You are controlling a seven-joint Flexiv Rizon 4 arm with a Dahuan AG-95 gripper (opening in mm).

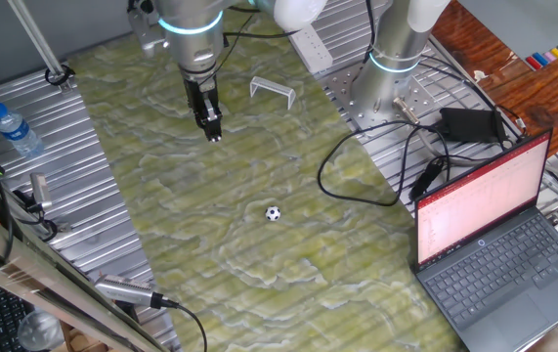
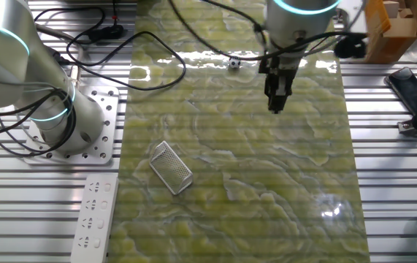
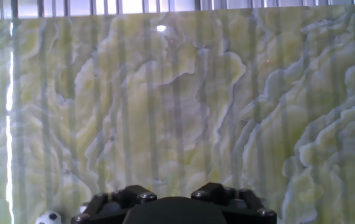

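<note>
The gripper (image 1: 215, 140) hangs above the green marbled mat, pointing down. In the wrist view its two black fingers (image 3: 130, 194) stand apart on either side of a dark housing, with nothing visible between them: it is open. A small black-and-white ball (image 1: 274, 213) rests on the mat, well away from the gripper. The wrist view shows only part of this ball (image 3: 49, 218) at the bottom left edge. A white perforated metal piece like a small grater or stand (image 2: 171, 167) is on the mat nearer the robot's base, clear of the gripper.
An open laptop (image 1: 489, 249) occupies the right side. A black cable (image 1: 332, 176) loops onto the mat's edge beside the base plate. A water bottle (image 1: 17, 130) and a silver device (image 1: 127, 290) lie left of the mat. The mat around the ball is clear.
</note>
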